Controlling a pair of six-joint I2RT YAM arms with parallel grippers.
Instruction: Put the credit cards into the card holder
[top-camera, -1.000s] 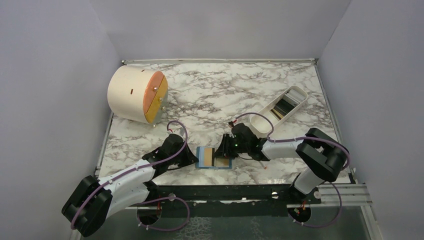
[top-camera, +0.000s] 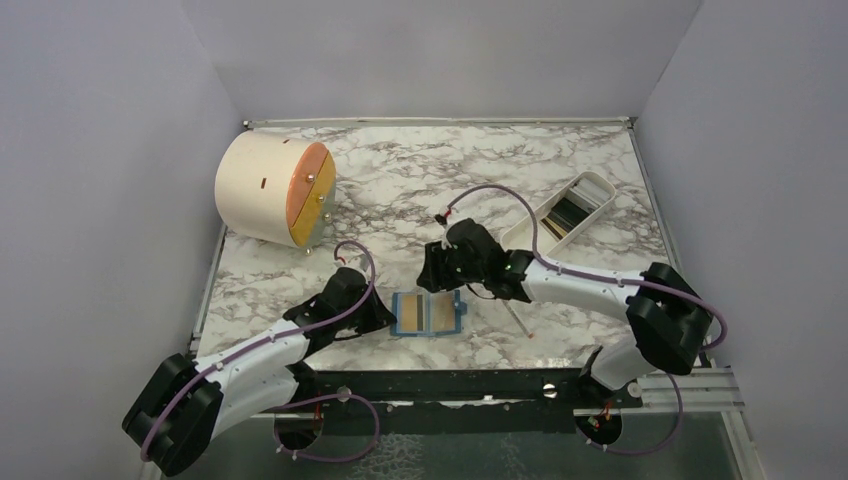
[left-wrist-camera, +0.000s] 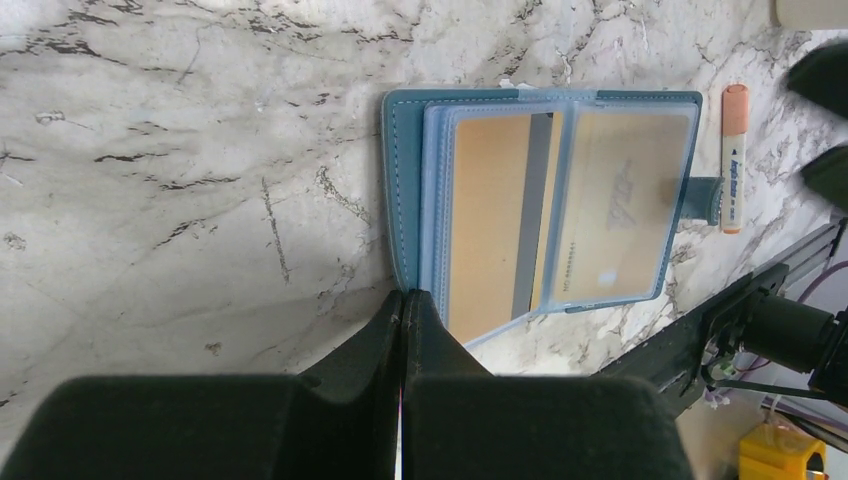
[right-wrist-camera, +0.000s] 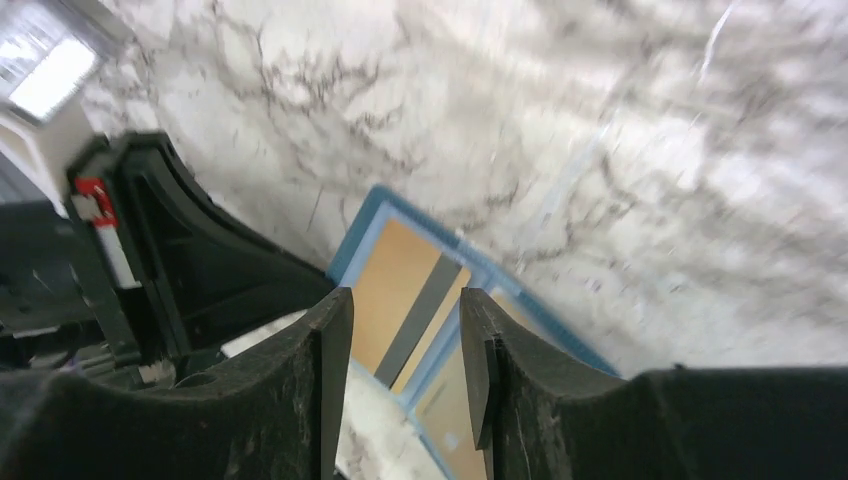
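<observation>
The blue card holder (left-wrist-camera: 402, 190) lies spread flat on the marble table. Its left clear sleeve holds a gold card (left-wrist-camera: 488, 215) with a dark stripe, tucked in almost wholly. Another gold card (left-wrist-camera: 622, 220) sits under clear plastic on the right half. My left gripper is shut on the holder's near left edge. Above the holder, my right gripper stands open, its fingertips apart with nothing between them. From the top view, the right gripper (top-camera: 430, 272) is over the holder's far edge.
A white tray (top-camera: 520, 237) with several cards stands to the right. An orange-capped marker (left-wrist-camera: 734, 160) lies beside the holder's strap. The cream drum-shaped cabinet (top-camera: 262, 185) occupies the back left. The table's back middle is clear.
The gold card has slid left into the sleeve. My right gripper has moved toward the back. The left arm keeps still.
</observation>
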